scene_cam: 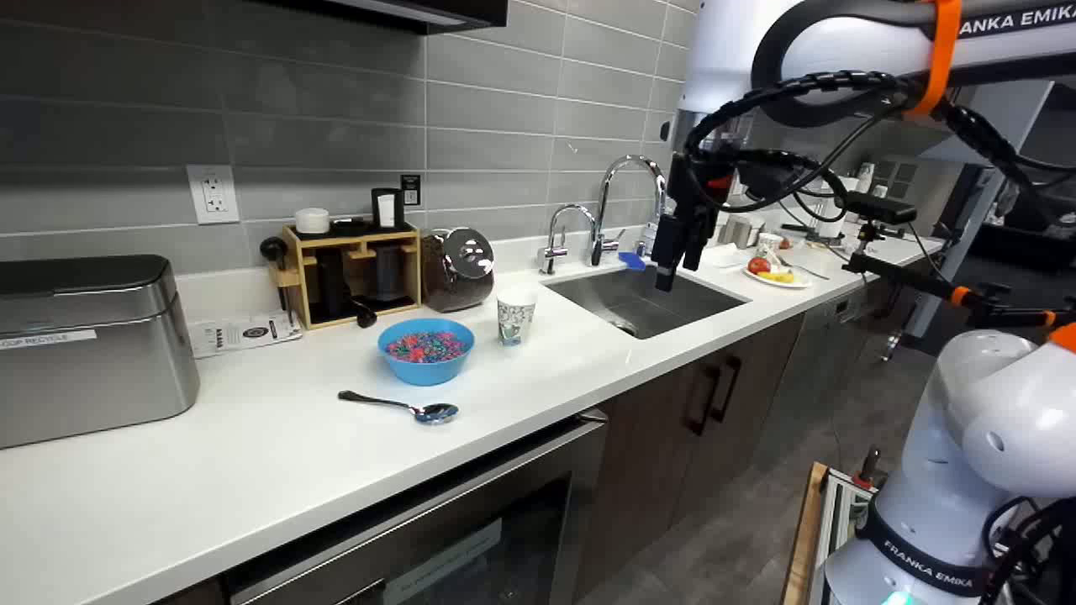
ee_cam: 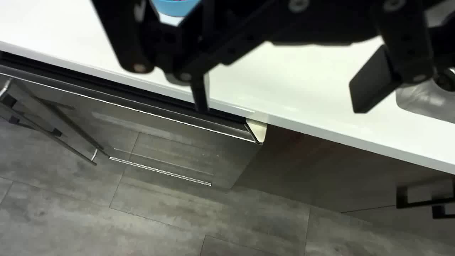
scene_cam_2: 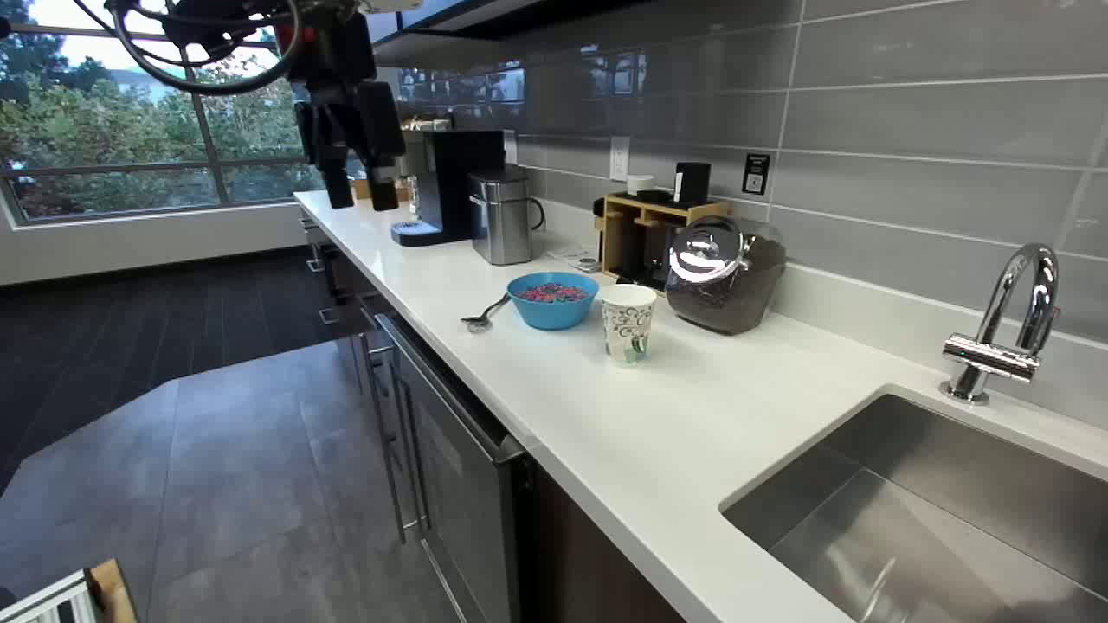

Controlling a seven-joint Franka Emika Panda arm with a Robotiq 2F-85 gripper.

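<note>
My gripper is open, its two black fingers wide apart with nothing between them. It hangs in the air above the counter's front side, as both exterior views show (scene_cam_2: 363,193). On the white counter sits a blue bowl (scene_cam: 428,367) filled with small pink, blue and purple pieces. A metal spoon (scene_cam: 403,405) lies in front of the bowl. To the bowl's right, a patterned paper cup (scene_cam: 515,317) stands upright. Only the bowl's edge (ee_cam: 175,8) shows at the top of the wrist view.
Right of the cup is a steel sink (scene_cam: 646,302) with tall faucets. Behind stand a dark glass jar (scene_cam: 456,282) and a wooden organizer (scene_cam: 353,274). A steel bin (scene_cam: 96,353) occupies the left. Farther right lies a plate of food (scene_cam: 777,279). The front counter strip is clear.
</note>
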